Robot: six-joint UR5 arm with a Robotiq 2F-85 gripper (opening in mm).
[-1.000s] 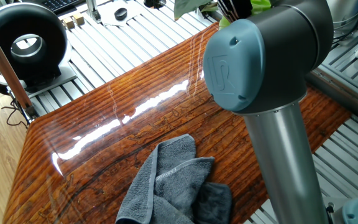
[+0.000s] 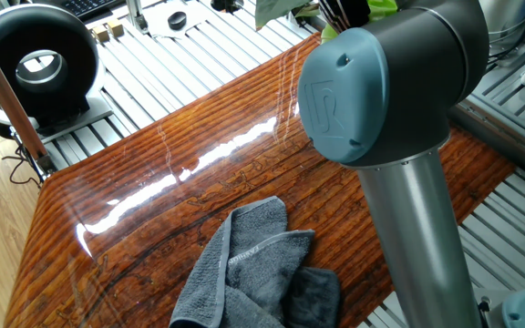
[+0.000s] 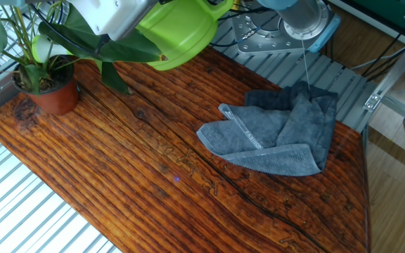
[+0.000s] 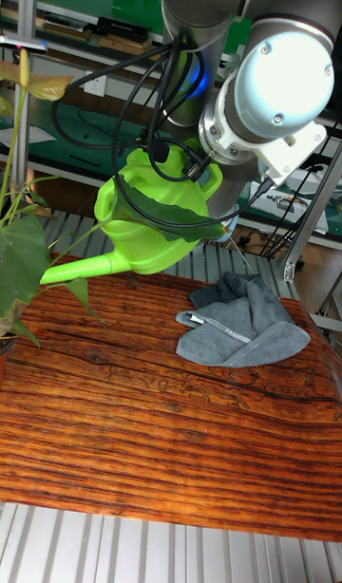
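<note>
A bright green watering can is at the back of the wooden table, close to my arm's wrist. Its spout points left towards a leafy plant in a brown pot. Whether the can hangs just above the table or touches it, I cannot tell. Cables, a white bracket and a large leaf crowd the space around the can and wrist. My gripper's fingers do not show clearly in any view, so their hold on the can is hidden.
A crumpled grey towel lies on the wooden table, near an edge. The rest of the tabletop is mostly bare. In exterior view 1, a black ring-shaped device stands beyond the table, and my arm covers the right side.
</note>
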